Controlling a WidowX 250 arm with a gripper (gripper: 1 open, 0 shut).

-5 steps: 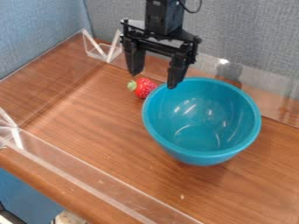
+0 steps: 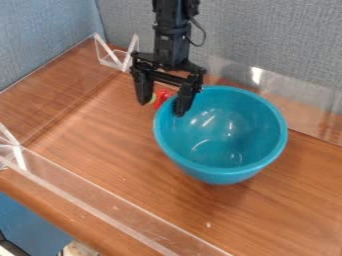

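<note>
My black gripper (image 2: 163, 94) hangs over the back of the table, just above and left of the rim of a turquoise bowl (image 2: 221, 137), its two fingers spread apart. A small red object (image 2: 163, 98) lies on the wooden table between and behind the fingers, partly hidden by them. I cannot see it clearly enough to tell whether it touches them.
The wooden table (image 2: 94, 130) is clear on the left and at the front. Clear low plastic walls (image 2: 107, 200) line its edges. A grey padded wall (image 2: 267, 40) stands behind it.
The bowl has shifted a little to the left. My gripper has moved down and slightly left since a second ago, now covering more of the red object.
</note>
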